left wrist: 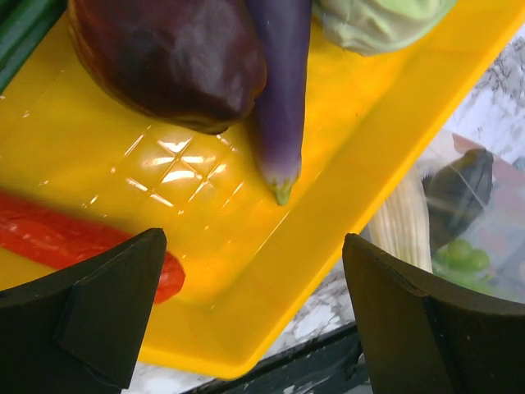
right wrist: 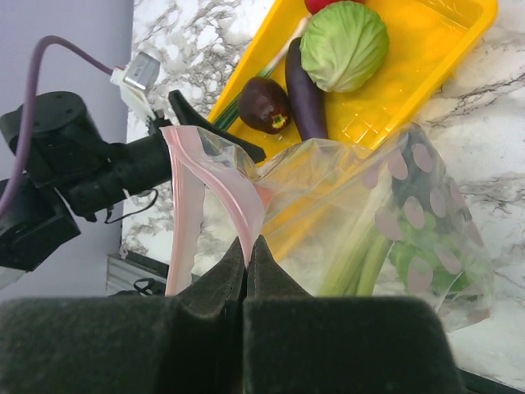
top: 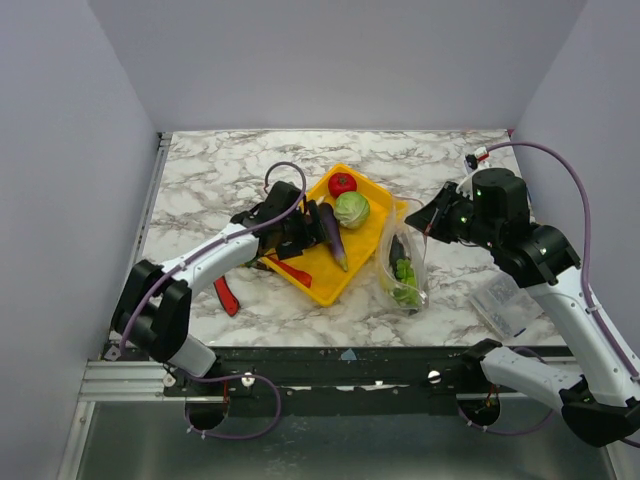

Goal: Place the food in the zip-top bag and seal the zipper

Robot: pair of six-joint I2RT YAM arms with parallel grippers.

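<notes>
My left gripper is open low over the yellow tray (top: 305, 280), above a red pepper (left wrist: 61, 234), an eggplant (left wrist: 168, 57) and a long purple eggplant (left wrist: 279, 107). A cabbage (top: 351, 208) and tomato (top: 342, 183) sit at the back of the tray. Right of it, the clear zip bag (top: 400, 270) holds a dark item, green vegetables and pale stalks. My right gripper is shut at the bag's pink-edged rim (right wrist: 213, 164), apparently pinching it.
A clear flat item (top: 505, 305) lies at front right. A red object (top: 226, 295) lies left of the tray. The marble table's back is clear.
</notes>
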